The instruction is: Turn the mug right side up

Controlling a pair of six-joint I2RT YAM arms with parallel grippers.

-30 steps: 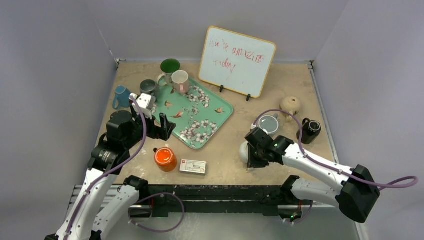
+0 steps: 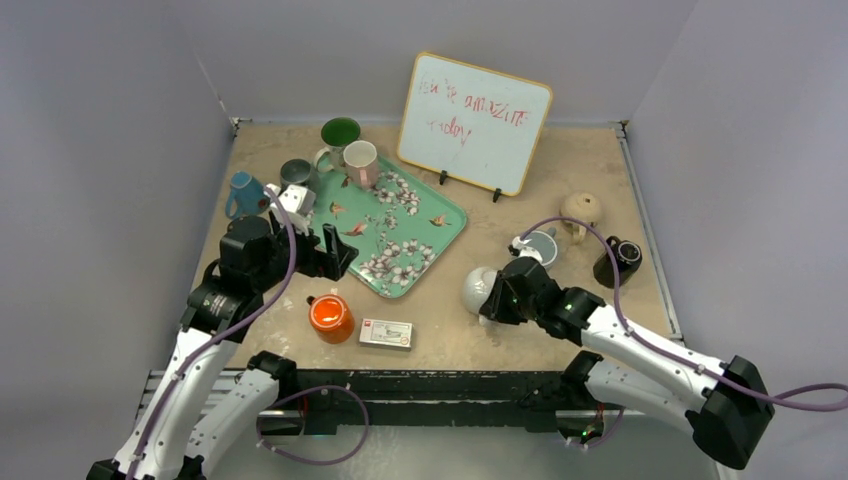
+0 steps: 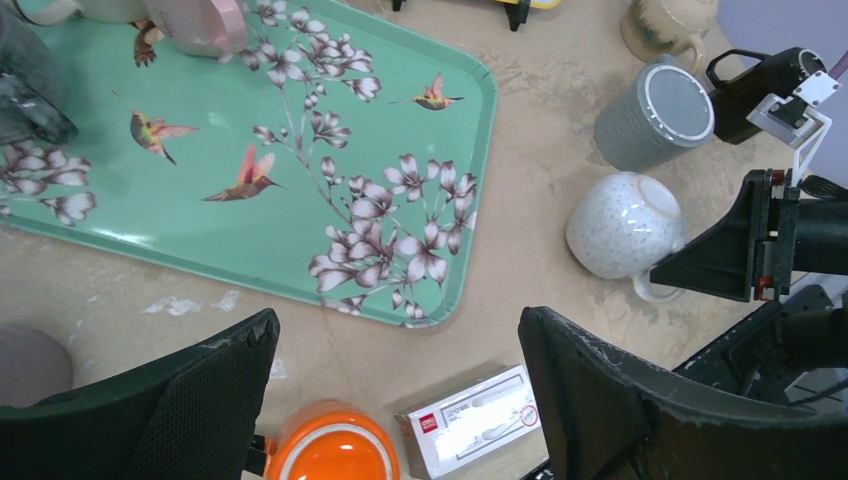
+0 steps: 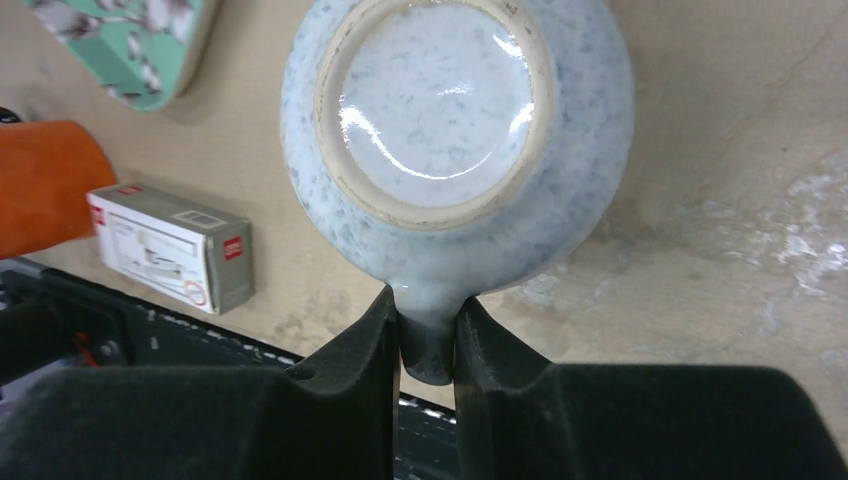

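Note:
A white speckled mug is tilted over, its base ring showing in both wrist views and its mouth out of sight. My right gripper is shut on the mug's handle, which lies between the fingertips at the lower side of the mug in the right wrist view. My left gripper is open over the left part of the table, with nothing between its fingers.
An orange mug and a small box lie at the front. The green tray with mugs is behind. A grey mug, a black mug and a beige mug stand right. Bare table lies between tray and white mug.
My right gripper and the white mug have shifted left in the top view, with the arm's elbow swinging right and toward the front. My left arm has moved slightly to the right.

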